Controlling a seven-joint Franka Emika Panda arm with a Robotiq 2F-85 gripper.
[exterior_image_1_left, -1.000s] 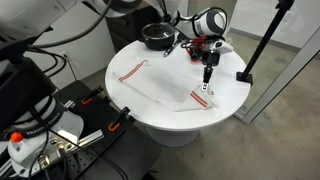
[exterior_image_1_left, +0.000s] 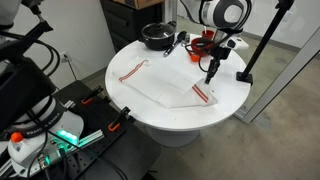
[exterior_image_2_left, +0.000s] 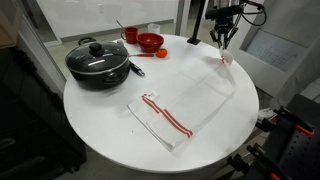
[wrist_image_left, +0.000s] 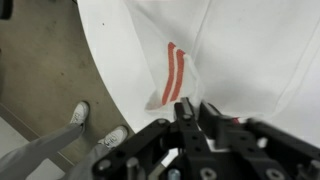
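A white cloth (exterior_image_1_left: 178, 88) with red-orange stripes lies spread over the round white table. Its striped right end (exterior_image_1_left: 202, 94) is rumpled, and in the wrist view the striped corner (wrist_image_left: 173, 75) reaches close to the fingers. In exterior view 2 the other striped end (exterior_image_2_left: 167, 117) lies flat. My gripper (exterior_image_1_left: 208, 81) points down just above the rumpled end, near the table's right side; in exterior view 2 the gripper (exterior_image_2_left: 222, 48) is at the far right. Whether cloth is between the fingertips is too small and dark to tell.
A black lidded pot (exterior_image_2_left: 98, 64) stands at the table's back, with a red bowl (exterior_image_2_left: 151, 43), a red mug (exterior_image_2_left: 130, 35) and a small orange-red object (exterior_image_2_left: 162, 54) nearby. A black post (exterior_image_1_left: 262, 40) rises beside the table. A person's feet (wrist_image_left: 80, 113) show on the floor.
My gripper has shifted slightly right and up in exterior view 1, and the arm above it has swung right. The cloth's striped end looks a little higher and more pulled up toward the gripper than a second ago.
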